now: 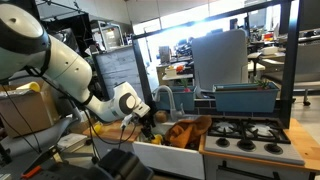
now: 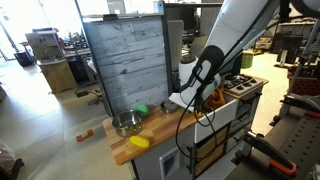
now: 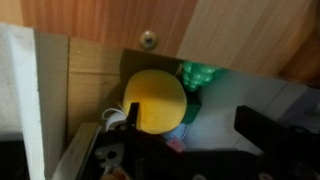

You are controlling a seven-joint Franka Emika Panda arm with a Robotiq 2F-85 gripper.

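In the wrist view my gripper is open, its two dark fingers spread apart with nothing clasped between them. Below and between them, inside an open drawer, lies a round yellow object [image 3: 156, 100]. A bumpy green item [image 3: 199, 75] sits right beside it. Some small pale and bluish things show under the yellow one, too dim to name. From the first exterior view the gripper [image 1: 147, 133] points down at the left end of the white drawer [image 1: 182, 160]; its fingertips are hard to make out there.
A wooden edge [image 3: 220, 25] borders the drawer closely. Nearby are a sink with a faucet [image 1: 170, 92], a brown item [image 1: 190, 132] and a stove [image 1: 252, 138]. On the counter stand a steel pot [image 2: 127, 122] and a yellow object [image 2: 139, 142].
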